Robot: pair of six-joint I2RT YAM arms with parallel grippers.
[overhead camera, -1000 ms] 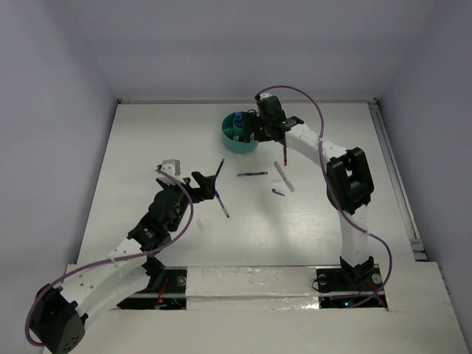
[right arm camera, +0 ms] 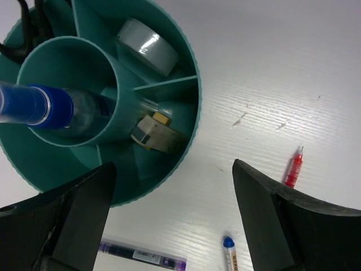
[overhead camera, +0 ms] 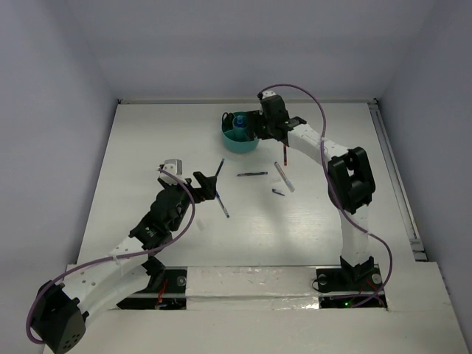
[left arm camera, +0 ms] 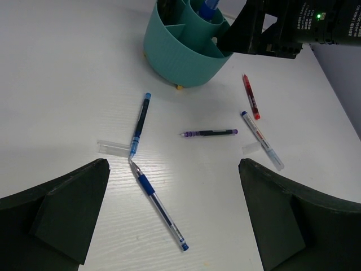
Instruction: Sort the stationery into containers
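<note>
A teal divided container [overhead camera: 240, 145] stands at the back middle. It holds scissors [right arm camera: 25, 42], a blue-capped bottle [right arm camera: 51, 107], a grey tape roll [right arm camera: 146, 45] and a small block [right arm camera: 155, 134]. My open right gripper [overhead camera: 253, 124] is above the container. My open left gripper [overhead camera: 206, 186] is lower left, over loose pens. These include a blue pen [left arm camera: 159, 206], a dark-blue pen [left arm camera: 140, 121], a purple pen [left arm camera: 210, 132], a white pen [left arm camera: 262, 141] and a red pen [left arm camera: 251, 96]. Nothing shows between either gripper's fingers.
A small blue-tipped item [overhead camera: 278, 192] and clear caps [left arm camera: 113, 149] lie among the pens. The table's left side [overhead camera: 133, 155] and front middle are otherwise clear. Walls enclose the back and sides.
The right gripper has shifted slightly rightward over the container. The left arm has barely moved, and the pens lie where they were.
</note>
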